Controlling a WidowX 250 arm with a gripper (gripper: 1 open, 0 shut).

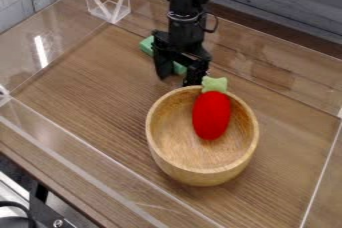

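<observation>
My gripper (179, 67) hangs from the top of the camera view, low over the table at the centre, its fingers open. A green object (150, 44) lies just behind it at the left, partly hidden by it. Just in front and to the right is a wooden bowl (174, 157) with a red oval object (211, 117) in it. A small pale green piece (215, 83) sits at the bowl's back rim. Whether anything lies between the fingers is too dark to tell.
The wooden table (74, 112) is clear at the left and at the back right. A clear plastic object (110, 4) stands near the back left edge.
</observation>
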